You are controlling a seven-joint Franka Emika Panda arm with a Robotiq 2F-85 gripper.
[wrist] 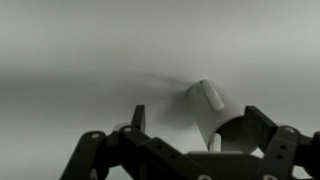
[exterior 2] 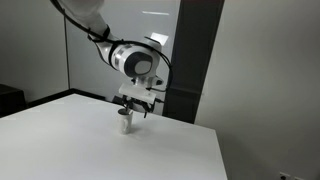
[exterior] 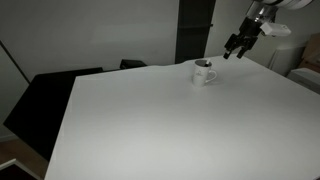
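A white mug (exterior: 199, 76) stands upright on the white table (exterior: 170, 125), toward its far side, with its handle to the right. Something thin with a pale end (exterior: 208, 64) sticks up out of the mug. In the wrist view the mug (wrist: 203, 113) lies low and right of centre, its dark opening partly hidden by the gripper. A pale stick end (wrist: 215, 143) shows at that opening. My gripper is open, its fingers wide apart with nothing held. In exterior view 1 the gripper (exterior: 234, 51) hangs above the table, right of the mug and apart from it.
A black surface (exterior: 50, 110) adjoins the table's left side. A small dark object (exterior: 132, 64) lies beyond the back edge. Cardboard-coloured boxes (exterior: 311, 52) stand off to the right. Most of the tabletop is bare.
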